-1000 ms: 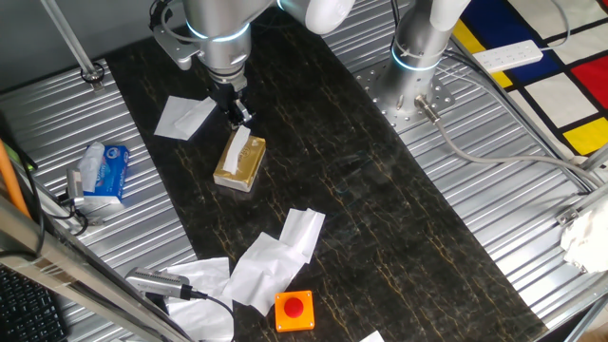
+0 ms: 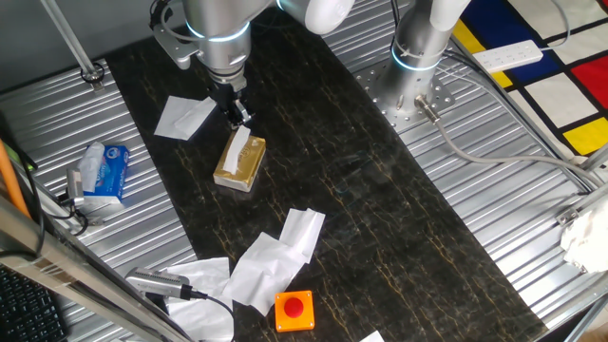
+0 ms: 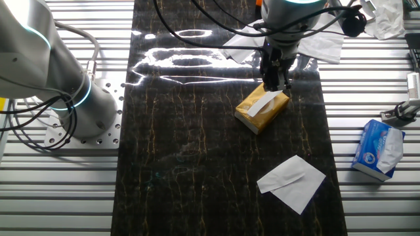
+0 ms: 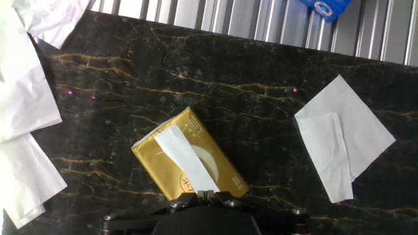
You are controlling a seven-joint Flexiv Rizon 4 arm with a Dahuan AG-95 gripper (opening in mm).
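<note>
A gold tissue pack [image 2: 249, 166] lies on the dark marble-patterned board, with a white tissue strip [image 4: 186, 156] along its top. At the pack's far end in exterior view 1, my gripper [image 2: 244, 122] points down close to that strip. In the wrist view the gripper looks shut, its fingertips together over the end of the strip. Whether any tissue is caught between them cannot be made out. Exterior view 2 shows the gripper [image 3: 278, 88] right over one end of the gold pack [image 3: 262, 111], hiding the strip's end.
A loose white tissue [image 3: 293, 183] lies to one side of the pack; several more sheets [image 2: 266, 271] lie near an orange box with a red button [image 2: 294, 310]. A blue tissue pack [image 2: 105, 174] sits off the board on the ribbed metal. Much of the board [image 2: 380, 218] is bare.
</note>
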